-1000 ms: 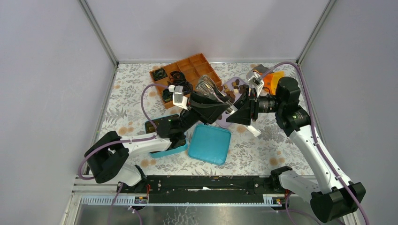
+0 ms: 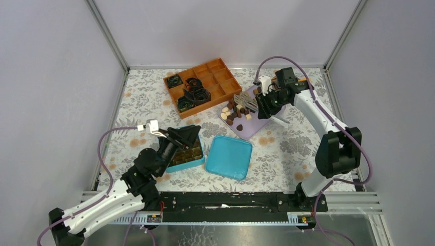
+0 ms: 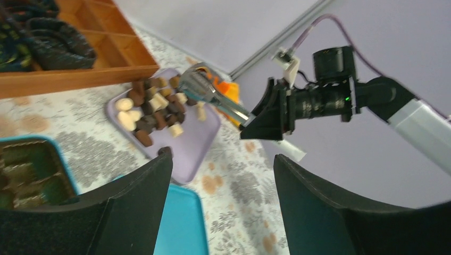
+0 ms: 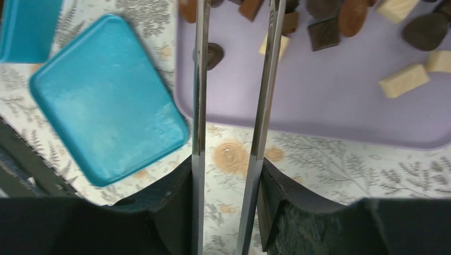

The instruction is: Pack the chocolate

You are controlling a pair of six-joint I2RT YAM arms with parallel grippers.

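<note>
Brown and cream chocolates [image 2: 238, 109] lie loose on a lilac tray [image 2: 251, 128]. Metal tongs [image 2: 246, 100] reach over them, their handle gripped by my right gripper [image 2: 262, 108]. In the right wrist view both tong arms [image 4: 199, 101] run forward from the fingers [image 4: 167, 202], spread apart with chocolates visible between them. My left gripper is open and empty, above the blue box [image 2: 185, 166] with dark compartments, which the left arm partly covers. Beside that box lies an empty blue lid [image 2: 229, 158]. The tong tips are out of sight in the right wrist view.
At the back stands a wooden divided box [image 2: 225, 81] holding dark, crumpled items in some compartments. An orange object [image 3: 230, 91] sits behind the right gripper. Patterned table is bare to the right of the blue lid.
My left arm has drawn back leftward and down from beside the right gripper to the blue box. The right arm has swung the tongs toward the back, over the lilac tray.
</note>
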